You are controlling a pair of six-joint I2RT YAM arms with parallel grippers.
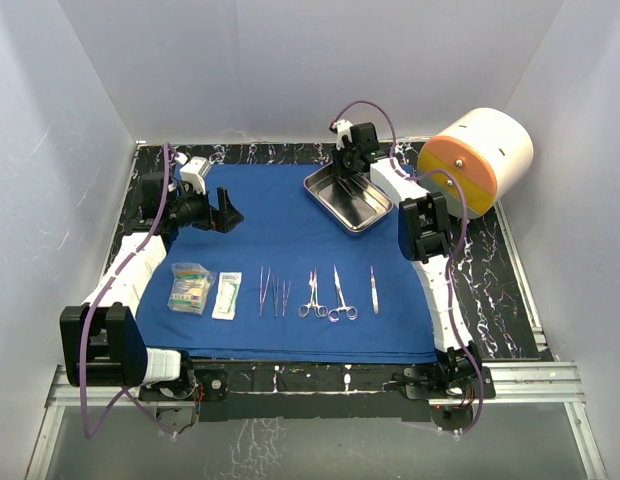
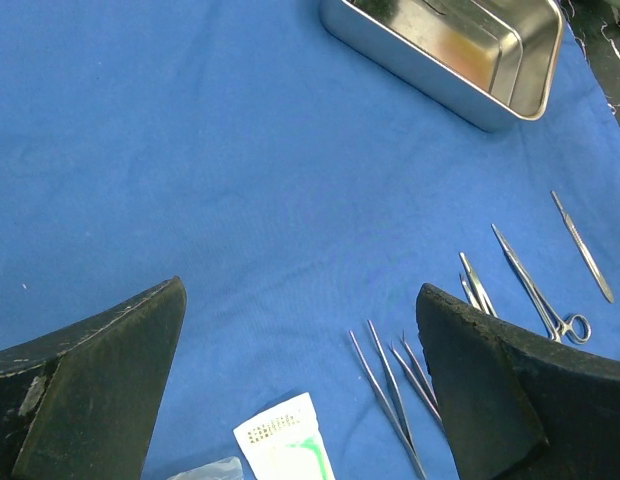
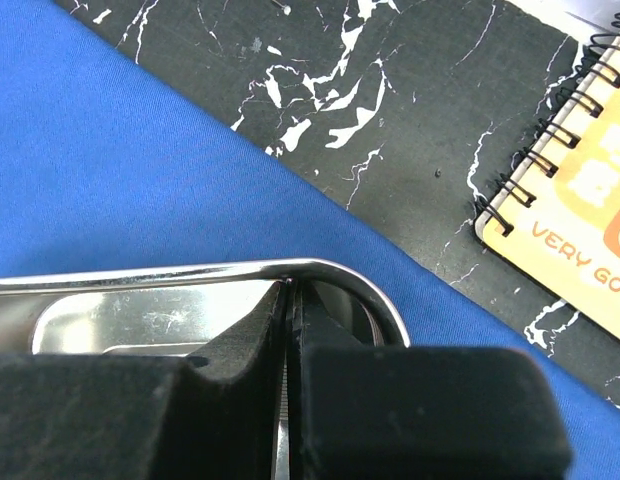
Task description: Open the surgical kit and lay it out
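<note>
A blue cloth (image 1: pixel 270 215) lies spread over the table. Along its front part are a bagged pack (image 1: pixel 191 288), a white packet (image 1: pixel 227 296), several tweezers (image 1: pixel 264 290), two scissor-handled instruments (image 1: pixel 313 296) and a scalpel (image 1: pixel 374 290), laid side by side. Toward the back right sits the metal tray (image 1: pixel 365 215). My right gripper is shut at the tray's rim near a corner; nothing shows between its fingers, and whether it touches the rim I cannot tell. Over the cloth's left side my left gripper (image 1: pixel 228 210) stands open and empty.
To the right of the tray is a large rounded container with an orange and yellow front (image 1: pixel 470 165). A spiral notebook (image 3: pixel 580 190) lies on the dark marbled tabletop (image 3: pixel 390 130) in the right wrist view. Mid-cloth, between the left gripper and the tray, is bare.
</note>
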